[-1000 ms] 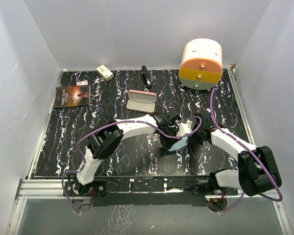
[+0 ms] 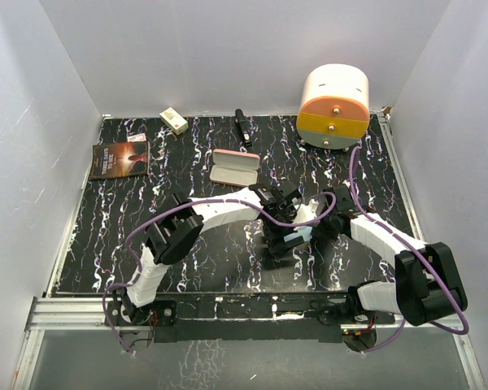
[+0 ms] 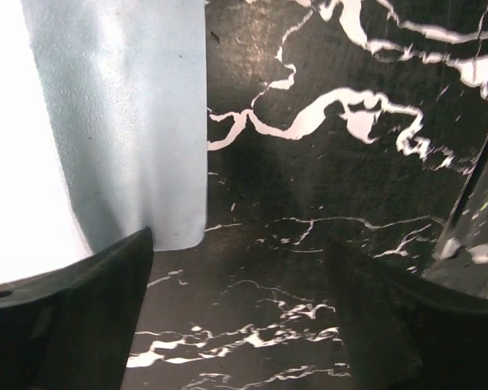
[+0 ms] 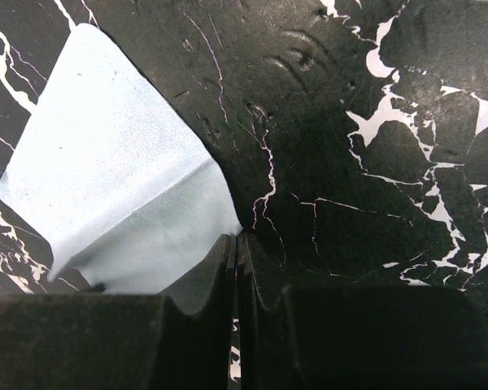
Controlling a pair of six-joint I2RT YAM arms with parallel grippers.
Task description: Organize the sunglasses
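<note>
A folded light-blue cloth (image 4: 122,122) lies on the dark marbled table, with a crease across it. At its near corner my right gripper is shut, the cloth's corner between its fingertips. My left gripper stands open with bare table between its fingers; its left fingertip (image 3: 134,256) overlaps the bottom edge of the cloth (image 3: 138,122). From above, both arms meet at the cloth (image 2: 307,233) and hide much of it. An open glasses case (image 2: 234,168) with a pinkish rim sits farther back. No sunglasses can be made out.
The rounded drawer cabinet (image 2: 333,110) stands at the back right. A book (image 2: 119,160), a small pale box (image 2: 174,120) and a slim black object (image 2: 242,127) lie toward the back. Free table extends left of the case.
My left gripper's fingers have spread apart beside the cloth, where they were close together a second ago. The right arm and the case stay put.
</note>
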